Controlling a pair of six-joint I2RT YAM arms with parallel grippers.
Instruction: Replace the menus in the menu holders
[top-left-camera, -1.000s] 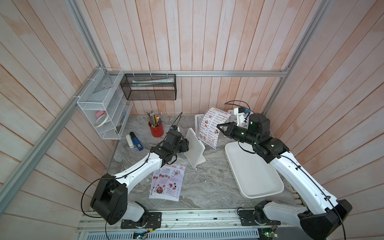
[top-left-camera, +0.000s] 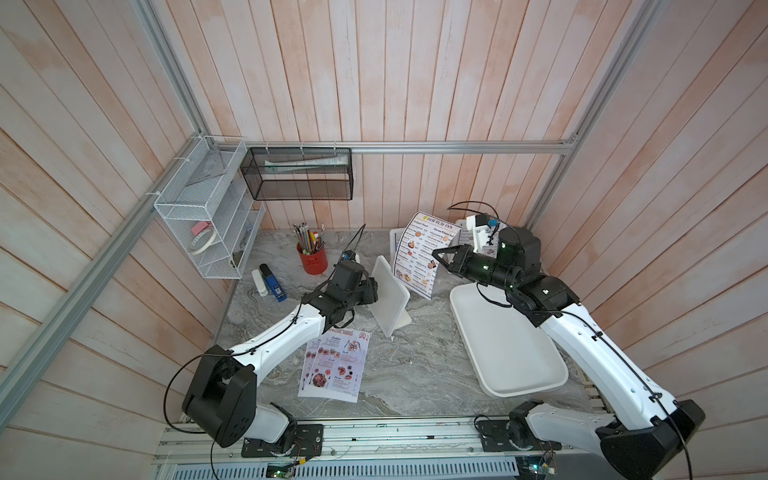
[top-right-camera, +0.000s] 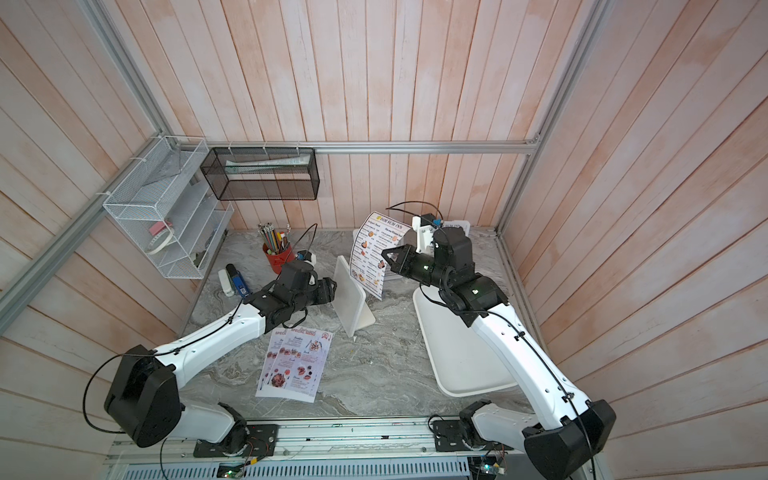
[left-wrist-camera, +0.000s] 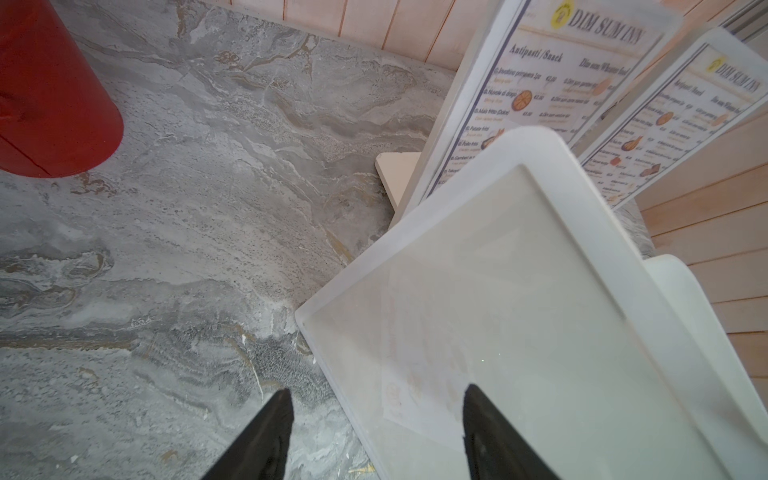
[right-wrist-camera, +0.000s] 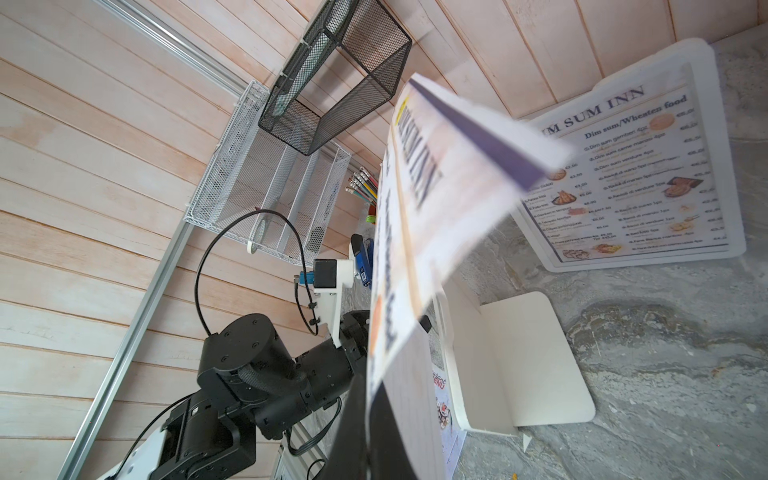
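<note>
My right gripper is shut on a DIM SUM INN menu sheet (top-left-camera: 420, 252), gripping its side edge. The thin sheet stands up in the air with its top bending over, blurred in the right wrist view. Below it on the table stands a white menu holder (top-left-camera: 389, 297), whose clear face (left-wrist-camera: 480, 320) shows no menu inside. At this holder's left side, my left gripper is open; whether the holder's edge sits between its fingers I cannot tell. Two more holders behind still show DIM SUM menus (left-wrist-camera: 552, 64). New-looking red-headed menu sheets (top-left-camera: 336, 366) lie flat at the front.
An empty white tray (top-left-camera: 457, 308) lies at the right, under my right arm. A red pencil cup (top-left-camera: 313, 261), a blue marker (top-left-camera: 273, 283) and a white item (top-left-camera: 259, 282) stand or lie at back left. Table between sheets and tray is clear.
The held sheet's top has shifted slightly left since a second ago. Both arms stay nearly where they were, the right one shifting only slightly.
</note>
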